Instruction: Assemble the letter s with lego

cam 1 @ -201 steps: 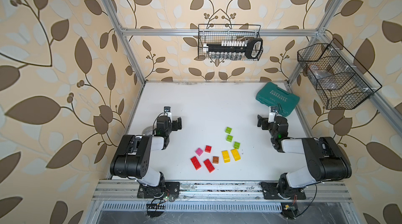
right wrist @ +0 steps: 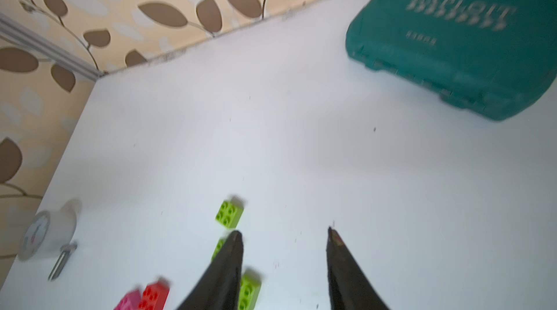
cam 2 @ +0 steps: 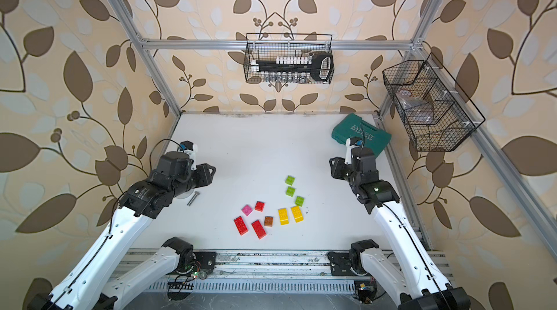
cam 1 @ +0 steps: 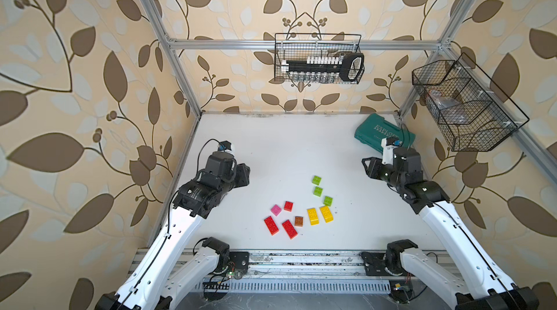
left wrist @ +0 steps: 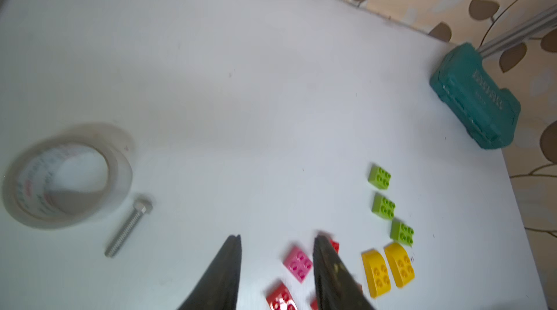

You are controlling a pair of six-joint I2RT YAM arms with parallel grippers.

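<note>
My left gripper hangs over the left of the table, its fingers apart and only table and bricks below visible between them. Likewise my right gripper is over the right side, fingers spread around nothing. Bricks lie loose on the table between the arms: three small green ones, two yellow (cam 1: 313, 216), two long red (cam 1: 271, 225), a small red (cam 1: 288, 206), a pink (cam 1: 275, 210) and a brown brick (cam 1: 298, 221). None appears joined, and both grippers are clear of them.
A tape roll (left wrist: 119, 176) and a metal bolt (left wrist: 128, 227) lie on the left of the table. The green case (right wrist: 452, 37) occupies the far right corner. Wire baskets (cam 1: 319, 60) hang on the frame. The table's back middle is bare.
Both arms have swung from folded, elbows-out poses to stretched ones, reaching in from the front corners. The grippers have risen well up and turned. The bricks have not moved.
</note>
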